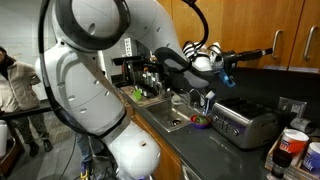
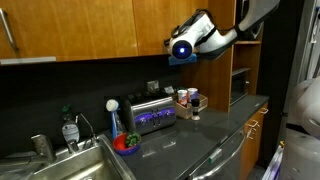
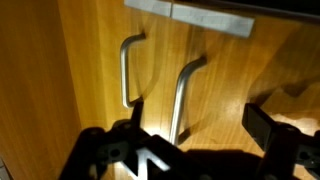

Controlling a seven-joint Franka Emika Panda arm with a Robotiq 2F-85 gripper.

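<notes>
My gripper stands open in the wrist view, with dark fingers at the lower left and right. Between and ahead of them is a curved metal cabinet handle; nothing is gripped. A second handle is farther left, on the neighbouring wooden door. From the side, the gripper reaches up to the cabinet front, close by the nearer handle. Both doors look shut. In exterior view 2 the wrist hides much of the gripper, so contact with the handle cannot be told.
Below the arm, a silver toaster stands on the dark counter. Beside it is a wooden box with cups. A sink and a colander bowl lie to the other side. A person stands far left.
</notes>
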